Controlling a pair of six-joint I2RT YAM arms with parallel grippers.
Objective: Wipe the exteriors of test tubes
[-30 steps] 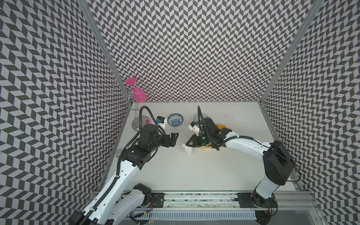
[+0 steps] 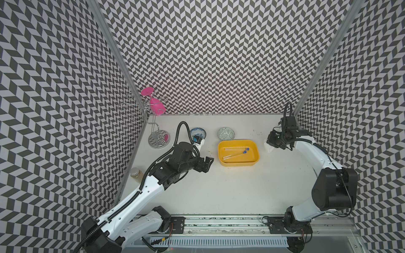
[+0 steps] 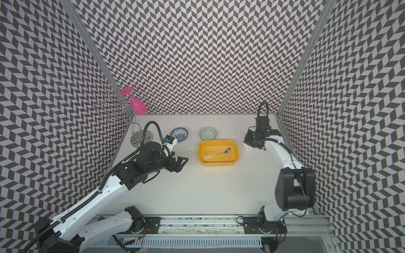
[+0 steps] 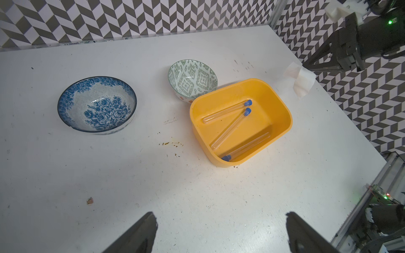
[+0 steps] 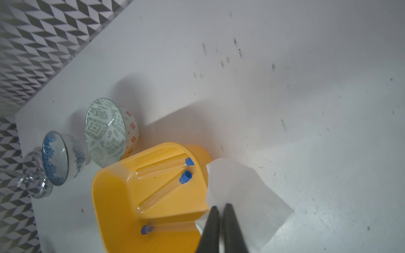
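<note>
Three clear test tubes with blue caps (image 4: 247, 111) lie inside the yellow tray (image 4: 283, 111). My right gripper, at the tray's right, is shut on a white tissue (image 5: 242, 194), which hangs beside and, in the right wrist view, partly over the tray's edge. My left gripper (image 2: 206, 164) stands open left of the tray, above the table, with nothing seen between its blurred fingers in the left wrist view.
A blue-patterned bowl (image 4: 97, 105) and a green-patterned bowl (image 4: 192, 76) stand behind and left of the tray. At the far left are a metal stand with pink items (image 2: 157, 107) and a jar (image 2: 135, 172). The front table is clear.
My right gripper has swung from in front of the tray's left part to its right, carrying the tissue and uncovering the tray. My left gripper has moved a little right and down.
</note>
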